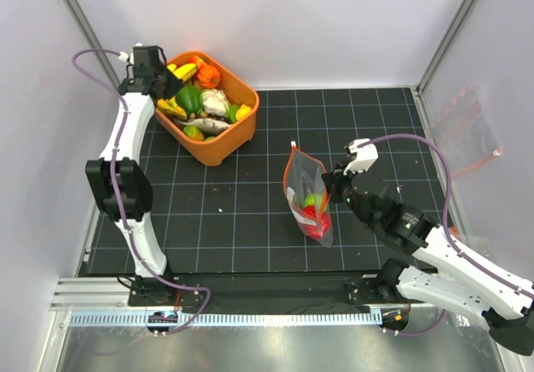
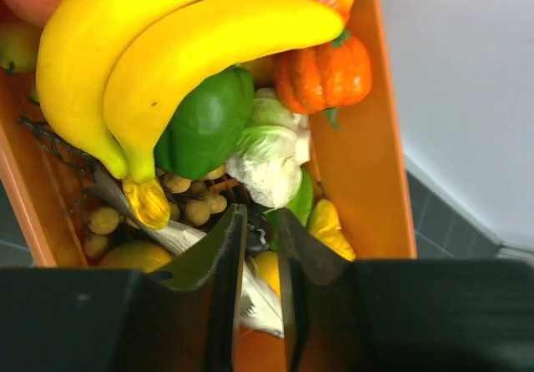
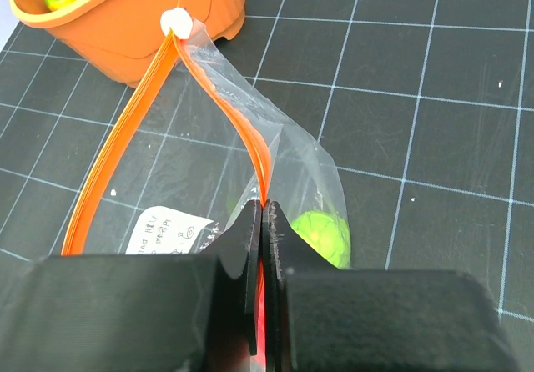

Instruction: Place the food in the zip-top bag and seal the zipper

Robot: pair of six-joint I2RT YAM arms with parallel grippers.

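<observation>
An orange bin (image 1: 213, 151) holds bananas (image 2: 209, 38), a green pepper (image 2: 204, 122), orange pepper (image 2: 321, 76), cauliflower (image 2: 263, 172), a fish and other food. My left gripper (image 1: 167, 84) hangs over its left side; in the left wrist view its fingers (image 2: 213, 263) stand apart above the food, holding nothing visible. The clear zip bag (image 1: 307, 201) stands mid-right with red and green food (image 3: 321, 234) inside. My right gripper is shut on the bag's orange zipper edge.
Dark gridded mat (image 1: 225, 230) has free room between bin and front edge. Walls bound the back and sides; a clear bag (image 1: 467, 130) is at the right wall.
</observation>
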